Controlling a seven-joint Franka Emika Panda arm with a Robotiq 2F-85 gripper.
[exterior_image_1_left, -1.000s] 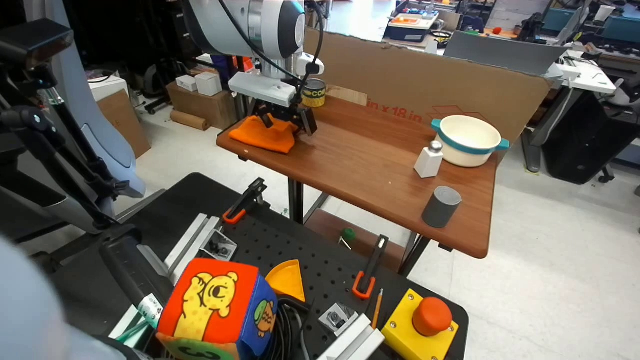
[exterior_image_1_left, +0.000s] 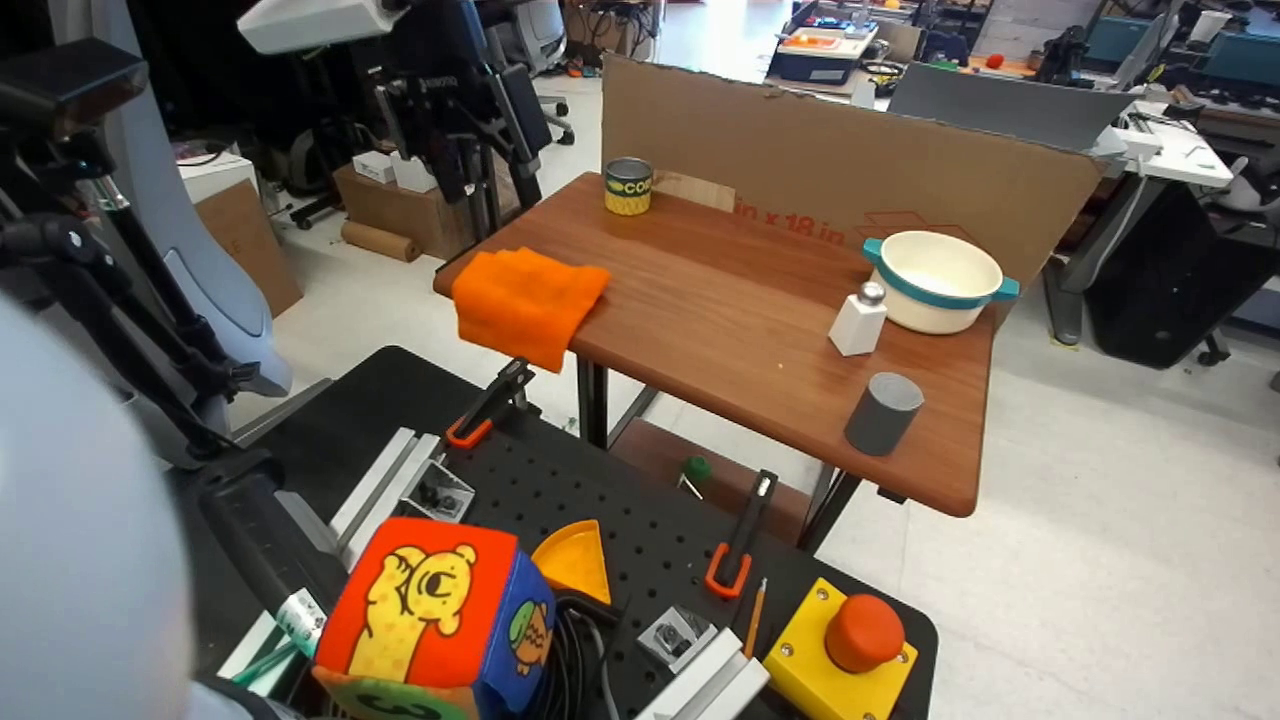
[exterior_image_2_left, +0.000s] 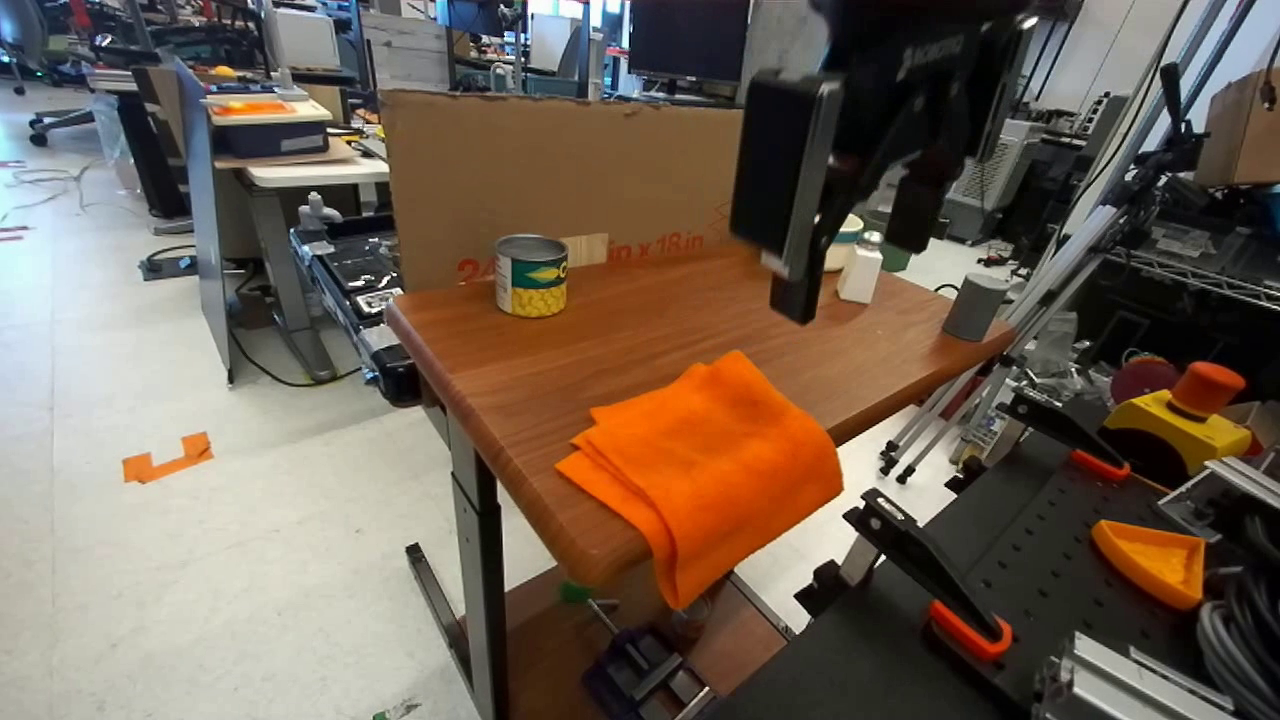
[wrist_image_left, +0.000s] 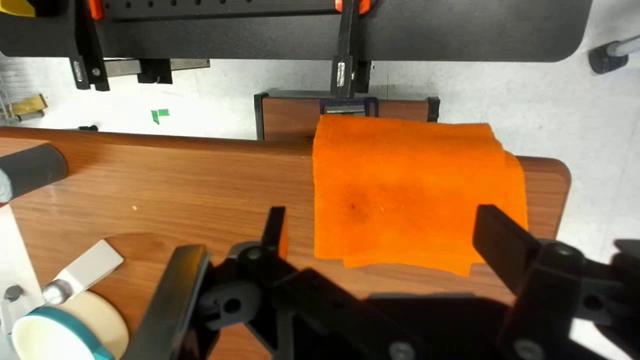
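An orange cloth (exterior_image_1_left: 528, 298) lies folded over the left front corner of the wooden table, part of it hanging past the edge. In exterior view 2 the cloth (exterior_image_2_left: 720, 462) looks layered, with its lower part drooping. My gripper is open, its fingers spread wide, and only bare space and the cloth below show between them. Exterior view 2 has the gripper (exterior_image_2_left: 854, 264) raised above the tabletop, apart from the cloth. In the wrist view the cloth (wrist_image_left: 414, 186) spreads fairly flat beneath the fingers.
A corn can (exterior_image_1_left: 627, 188) stands at the back left. Toward the right are a white shaker (exterior_image_1_left: 859, 322), a cream pot (exterior_image_1_left: 938, 276) with teal handles and a grey cylinder (exterior_image_1_left: 884, 414). A cardboard panel (exterior_image_1_left: 828, 156) borders the back. The table's middle is clear.
The gripper has risen away from the cloth. Earlier the cloth sat bunched on the tabletop beneath it; now the cloth lies flatter and hangs over the front edge.
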